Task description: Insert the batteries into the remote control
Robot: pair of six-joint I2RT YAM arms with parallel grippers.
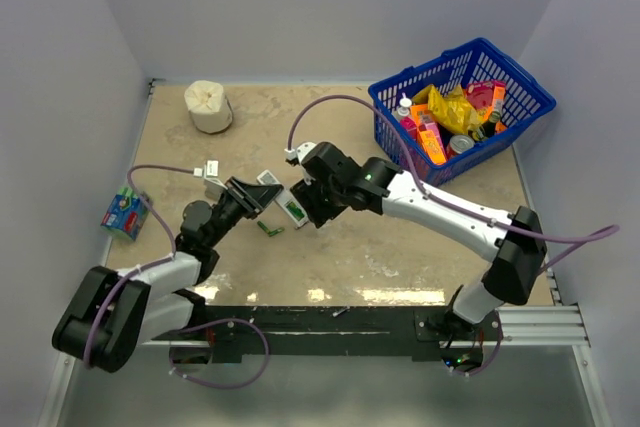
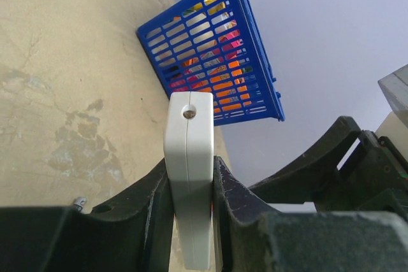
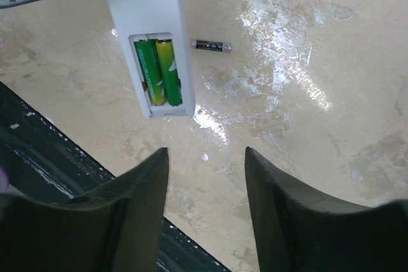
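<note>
My left gripper (image 1: 262, 197) is shut on the white remote (image 2: 187, 170), which stands edge-on between its fingers in the left wrist view. The remote's open compartment holds two green batteries (image 3: 150, 71) side by side in the right wrist view. A small dark battery (image 3: 211, 46) lies on the table beside it. My right gripper is part open, fingers apart with nothing between them, just off the remote's compartment end. Loose green batteries (image 1: 270, 229) lie on the table below the remote in the top view.
A blue basket (image 1: 390, 97) full of packages stands at back right, a white roll (image 1: 207, 107) at back left, and a colourful pack (image 1: 124, 215) at the left edge. The table's front strip (image 1: 300, 332) is dark. The middle foreground is clear.
</note>
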